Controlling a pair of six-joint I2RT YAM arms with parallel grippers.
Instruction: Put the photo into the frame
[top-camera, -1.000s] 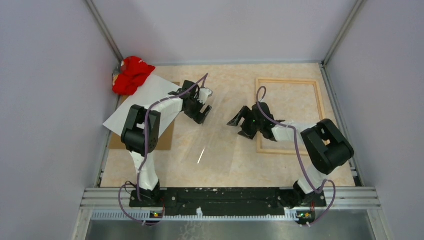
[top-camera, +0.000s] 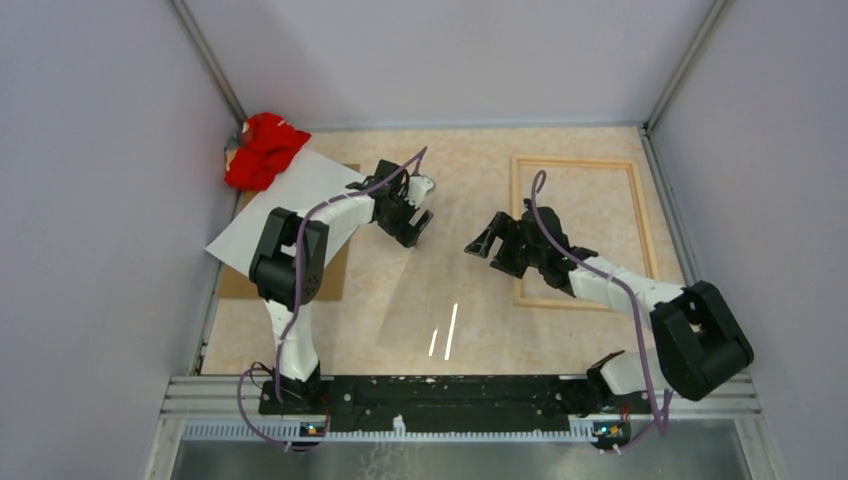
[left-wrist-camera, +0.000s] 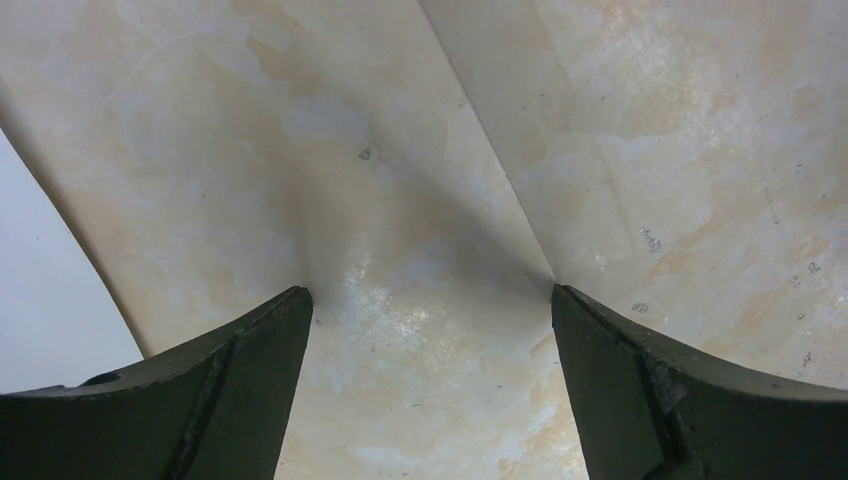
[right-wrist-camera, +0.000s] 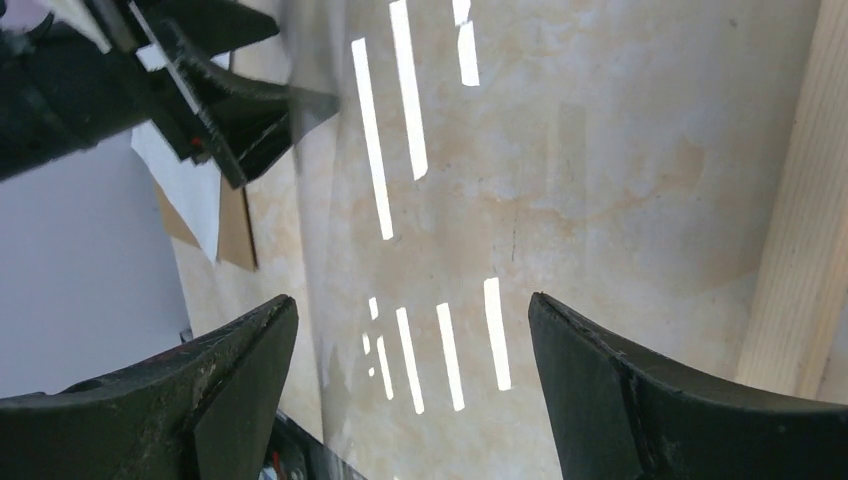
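The white sheet (top-camera: 290, 205), likely the photo, lies on a brown board (top-camera: 325, 285) at the left. A pale wooden frame (top-camera: 648, 225) rests flat at the right. Between the arms is a clear pane (top-camera: 425, 300), visible by its white light reflections. My left gripper (top-camera: 421, 228) is open near the pane's left side; in the left wrist view a straight edge runs to its right fingertip (left-wrist-camera: 560, 300). Over the frame's left bar hovers my right gripper (top-camera: 482, 258), its fingers (right-wrist-camera: 230, 370) apart. The pane spreads below it; contact cannot be told.
A red cloth-like bundle (top-camera: 268, 150) sits at the far left corner by the white sheet. Walls close in on the left, right and back. Bare table (top-camera: 460, 150) shows at the middle back.
The right arm has shifted slightly right and toward the front, its fingers a little right. The left gripper has crept right. White reflections on the pane slid right and grew longer.
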